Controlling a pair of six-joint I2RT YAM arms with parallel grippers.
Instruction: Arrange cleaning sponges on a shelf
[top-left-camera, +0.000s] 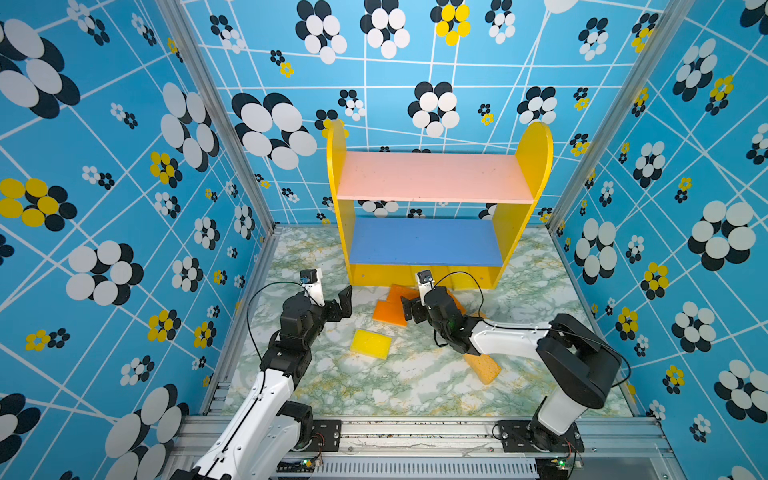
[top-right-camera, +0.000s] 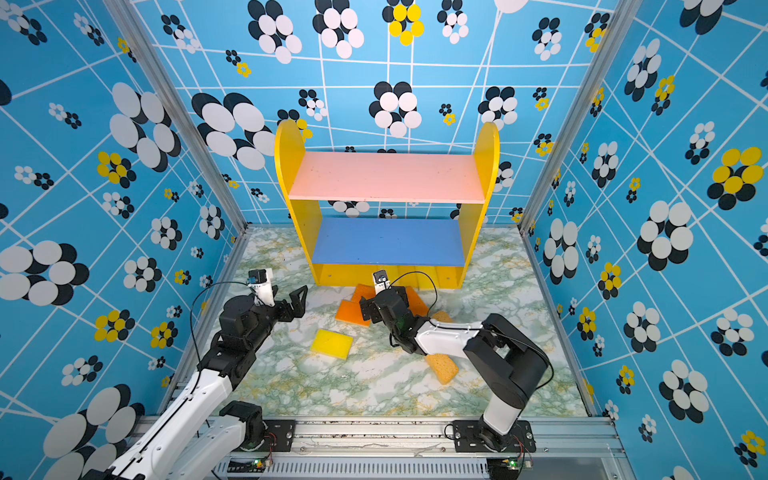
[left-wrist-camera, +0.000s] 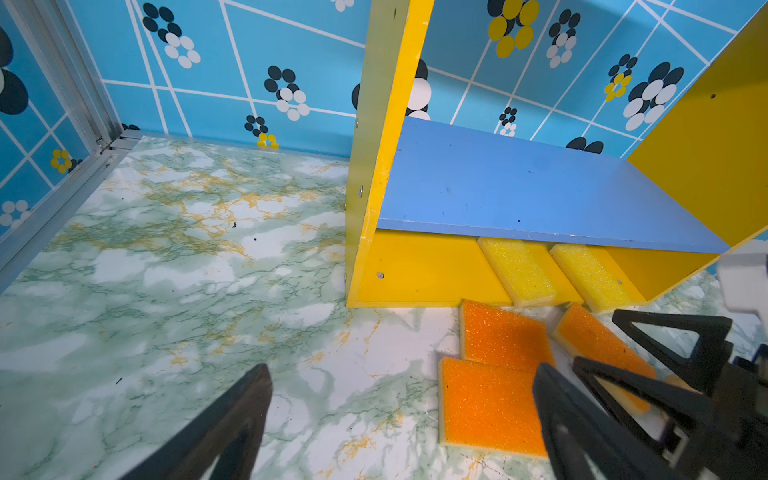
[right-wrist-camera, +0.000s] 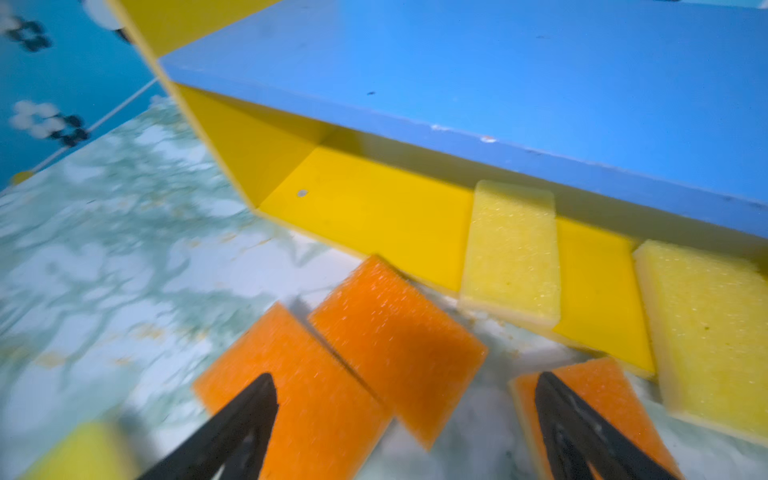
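A yellow shelf unit has a pink board (top-left-camera: 432, 174) and a blue board (top-left-camera: 425, 240). Two light-yellow sponges (right-wrist-camera: 510, 248) (right-wrist-camera: 704, 328) lie in its bottom section. In front lie several orange sponges (left-wrist-camera: 492, 400), a bright yellow sponge (top-left-camera: 370, 344) and tan sponges (top-left-camera: 482, 368), partly hidden by the right arm. My right gripper (top-left-camera: 413, 308) hovers over the orange sponges, open with nothing held; its wrist view is slightly blurred. My left gripper (top-left-camera: 340, 304) stands open and empty, left of the orange sponges and above the table.
The pink and blue boards are bare. The marble table (left-wrist-camera: 184, 296) is clear left of the shelf and along much of the front. Patterned blue walls and metal rails enclose the workspace.
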